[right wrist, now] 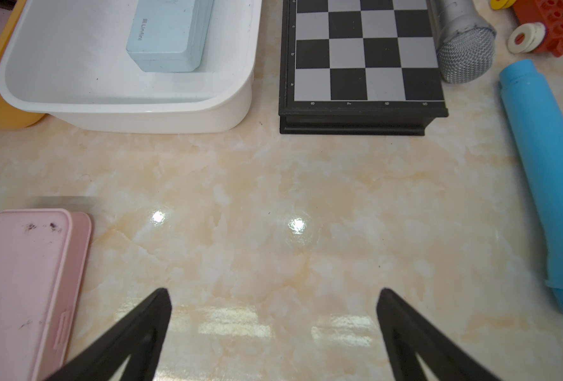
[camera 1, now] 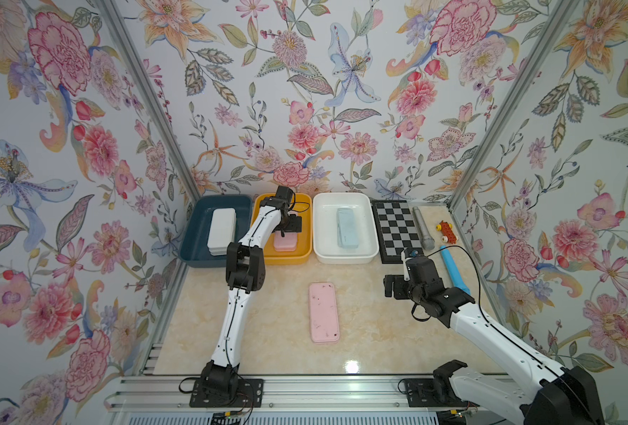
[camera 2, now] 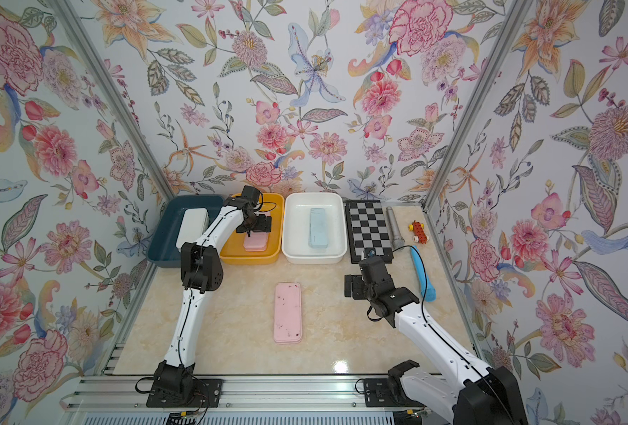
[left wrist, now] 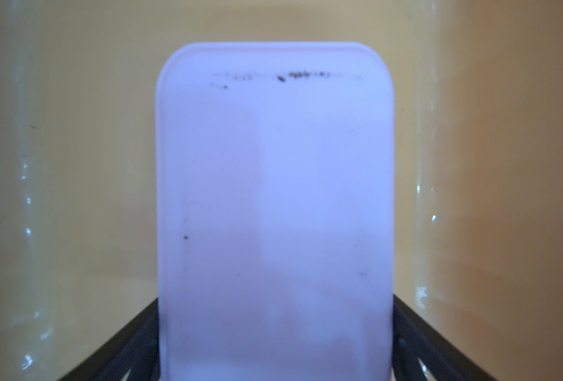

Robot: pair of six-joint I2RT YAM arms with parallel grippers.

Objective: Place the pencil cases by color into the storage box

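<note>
In the orange box (camera 1: 262, 248), a pink pencil case (camera 1: 285, 243) lies under my left gripper (camera 1: 289, 226). Its pale top (left wrist: 275, 190) fills the middle of the left wrist view, with a dark finger (left wrist: 125, 349) against each long side. The case hides the fingertips, so whether they grip it is unclear. A second pink pencil case (camera 1: 323, 312) rests on the table's middle. The white box (camera 1: 318, 244) holds a light-blue case (camera 1: 348, 228); the dark-blue box (camera 1: 194, 244) holds a white case (camera 1: 221, 230). Over bare table, my right gripper stands open and empty.
Right of the white box are a chessboard (camera 1: 397, 230), a grey microphone (camera 1: 424, 228), a red toy (camera 1: 446, 231) and a blue cylinder (camera 1: 454, 270). Bare tabletop (camera 1: 370, 326) lies between the loose pink case and my right arm.
</note>
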